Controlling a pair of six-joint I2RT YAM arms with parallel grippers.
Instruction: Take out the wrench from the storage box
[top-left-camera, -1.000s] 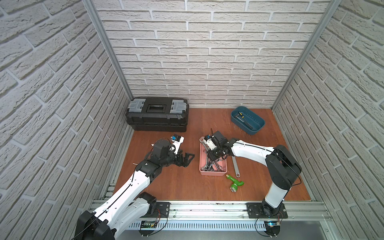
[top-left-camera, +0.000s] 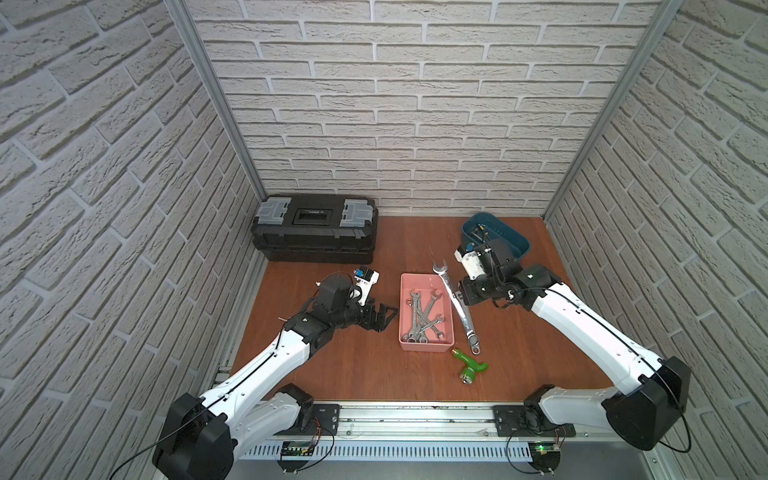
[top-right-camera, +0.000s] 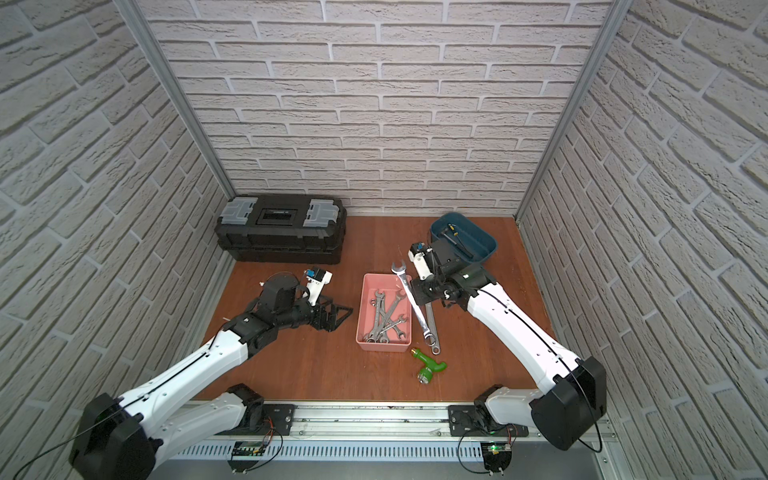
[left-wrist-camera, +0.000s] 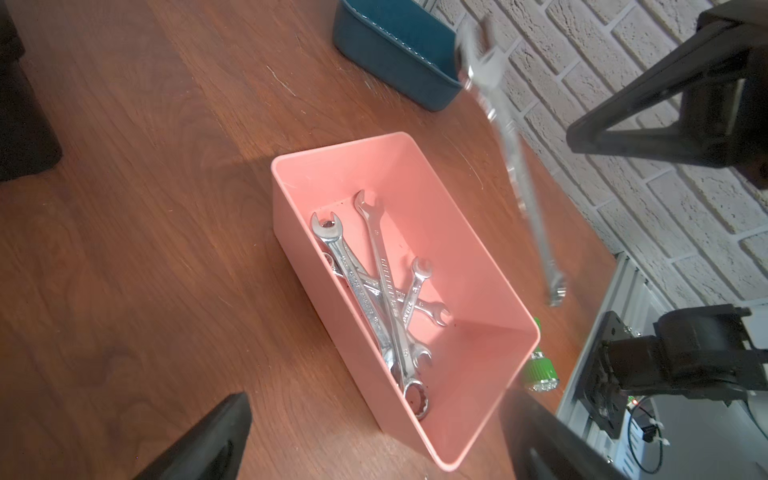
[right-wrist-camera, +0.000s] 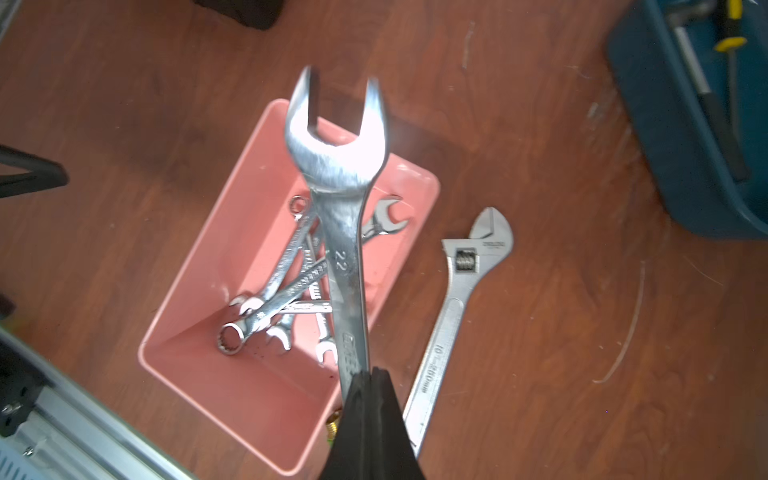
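A large combination wrench (right-wrist-camera: 344, 264), stamped 22, hangs above the pink storage box (left-wrist-camera: 336, 312) toward its right side. My right gripper is shut on its shank, as the right wrist view shows; in the left wrist view the raised wrench (left-wrist-camera: 516, 176) looks blurred. Several smaller wrenches (right-wrist-camera: 280, 304) lie crossed in the box. My left gripper (top-left-camera: 382, 317) stands open left of the box, above the table, with nothing between its fingers.
An adjustable wrench (right-wrist-camera: 448, 328) lies right of the box. A green tool (top-left-camera: 468, 369) lies in front, a blue bin (top-right-camera: 480, 240) with tools at the back right, a black toolbox (top-left-camera: 316, 240) at the back left. The table left of the box is clear.
My right gripper has risen out of the box and moved right, carrying the large wrench up with it. The left arm has shifted slightly.
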